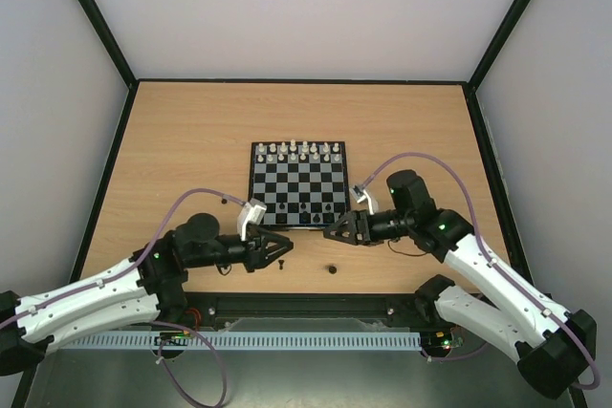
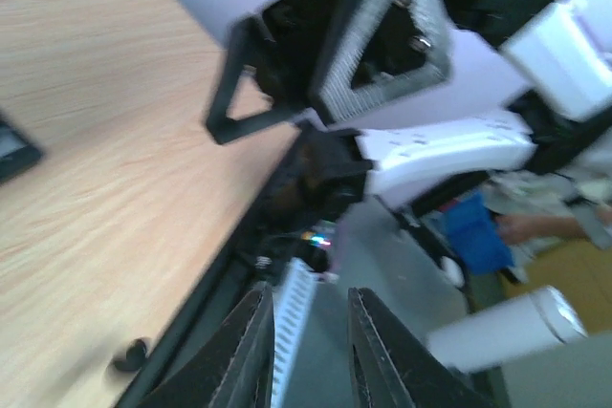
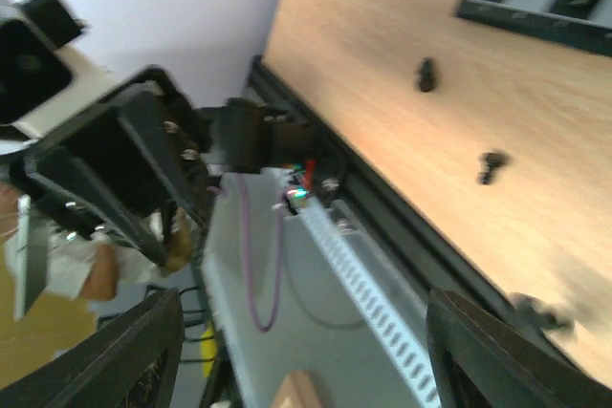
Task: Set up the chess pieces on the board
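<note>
The chessboard (image 1: 298,180) lies mid-table in the top view, with rows of white pieces (image 1: 293,148) at its far side and several black pieces (image 1: 316,218) near its front edge. In front of it, my left gripper (image 1: 289,246) stands open and empty, and my right gripper (image 1: 327,230), also open and empty, hovers by the board's front right corner. A black piece (image 1: 332,269) is near the table's front edge; a blurred streak beside this piece (image 2: 130,355) shows in the left wrist view. Two more loose black pieces are out: one front left (image 1: 281,264), one left of the board (image 1: 224,200).
The two grippers face each other closely, a small gap between them. A dark cable (image 1: 408,253) hangs by the right arm. Bare wooden table (image 1: 172,140) surrounds the board; the dark front rail (image 1: 296,305) borders it.
</note>
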